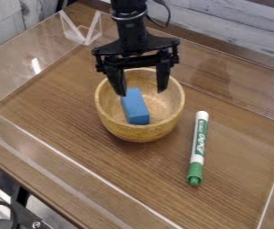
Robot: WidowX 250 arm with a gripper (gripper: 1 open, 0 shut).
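Observation:
A black robot gripper (139,75) hangs from the top centre over a round yellow bowl (140,130), its two fingers spread wide open with nothing between them. Inside the bowl, on its left half, a blue block (134,109) leans lengthwise. To the bowl's right, a white and green marker (198,148) lies on the wooden table.
The wooden table (68,152) is clear to the left and front of the bowl. A pale edge or wall borders it at the upper left, and a dark cable shows at the lower left corner.

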